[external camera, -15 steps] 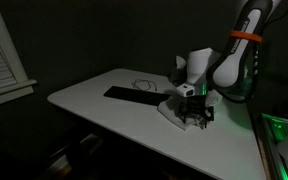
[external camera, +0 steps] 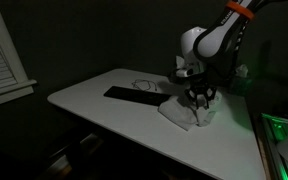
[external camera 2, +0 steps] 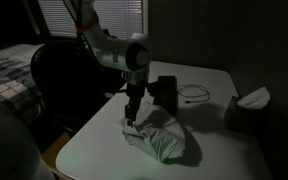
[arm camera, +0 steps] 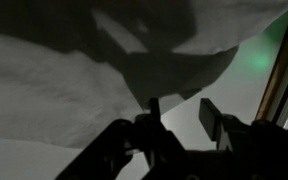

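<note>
A white cloth (external camera: 179, 112) lies rumpled on the right part of the white table, with part of it bunched up under my gripper (external camera: 200, 100). From the other side, the cloth (external camera 2: 159, 138) shows a raised fold beneath the gripper (external camera 2: 131, 115). The wrist view has the cloth (arm camera: 44, 95) filling its upper left, and an edge of it runs behind my fingertips. A gap shows between the two dark fingers. The gripper appears part open over the cloth, with none of it held between the fingers.
A black flat object (external camera: 136, 96) lies farther back on the table, with a loose cable (external camera 2: 194, 92) near it. A tissue box (external camera 2: 246, 110) stands by the wall.
Over the last second my gripper has risen from low on the cloth and shifted slightly right. The cloth beneath it now stands higher and more bunched.
</note>
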